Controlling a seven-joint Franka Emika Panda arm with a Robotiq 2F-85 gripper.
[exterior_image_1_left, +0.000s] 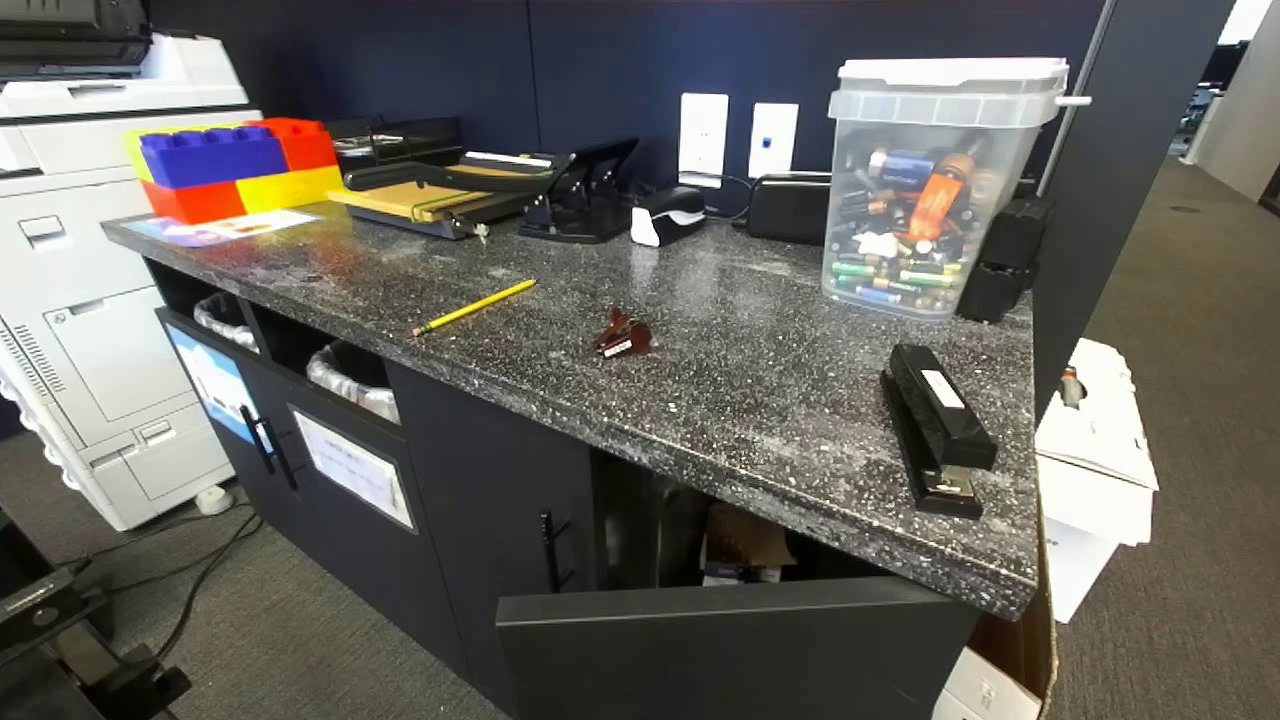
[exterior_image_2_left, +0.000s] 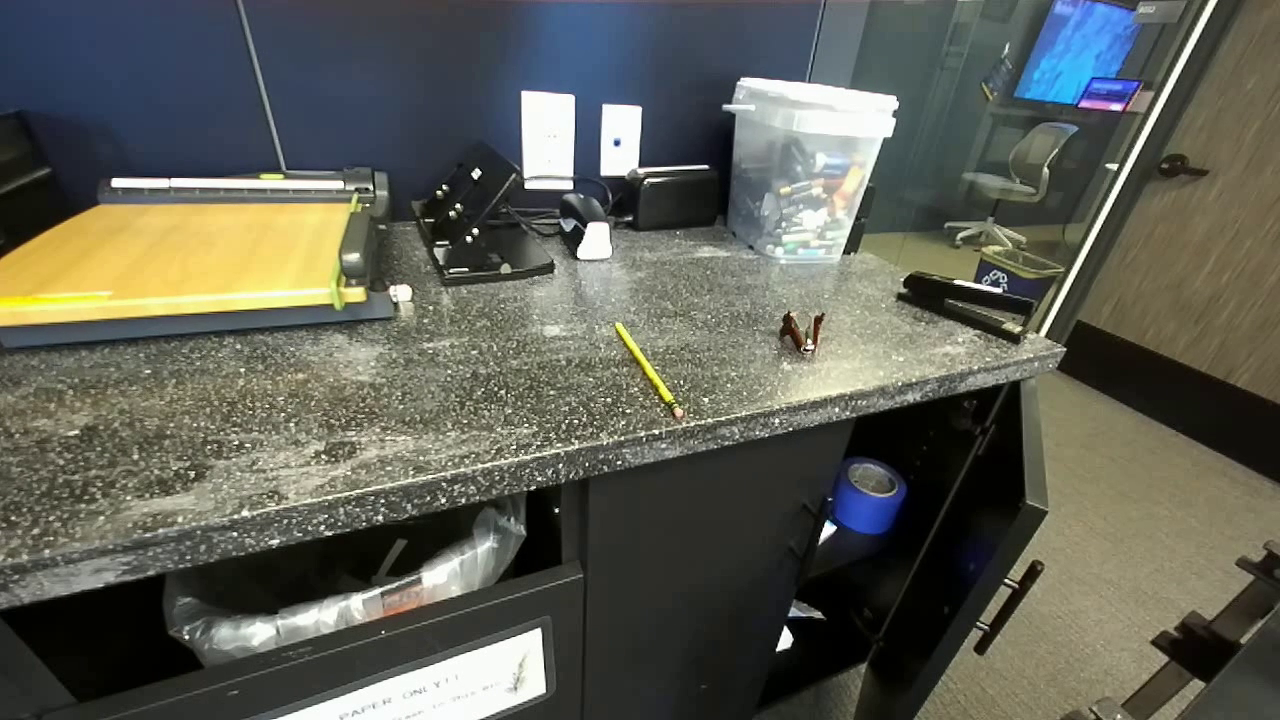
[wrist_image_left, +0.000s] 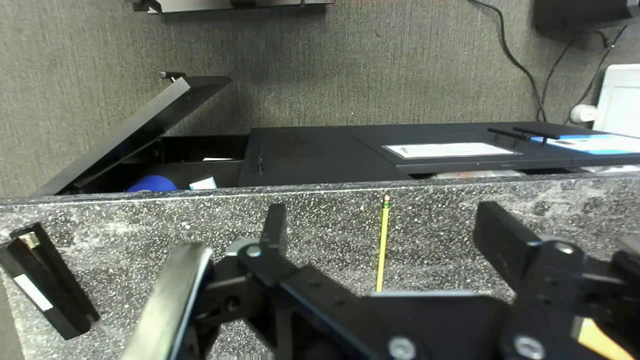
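In the wrist view my gripper is open, its two black fingers wide apart and nothing held between them. Beyond the gap, a yellow pencil (wrist_image_left: 384, 240) lies on the speckled dark counter, eraser end at the front edge. Exterior view 1 has the same pencil (exterior_image_1_left: 474, 307) left of a dark red staple remover (exterior_image_1_left: 624, 335). A black stapler (exterior_image_1_left: 941, 426) rests near the counter's right end, and the wrist view catches this stapler (wrist_image_left: 48, 282) at far left. The staple remover cannot be made out in the wrist view. Neither exterior view shows the gripper's fingers.
A clear lidded tub (exterior_image_1_left: 936, 192) of batteries stands at the back right. Along the back are a hole punch (exterior_image_2_left: 480, 228) and a paper cutter (exterior_image_2_left: 204, 252). One cabinet door (exterior_image_2_left: 972, 576) hangs open below, with blue tape (exterior_image_2_left: 866, 494) inside. Mid-counter is mostly bare.
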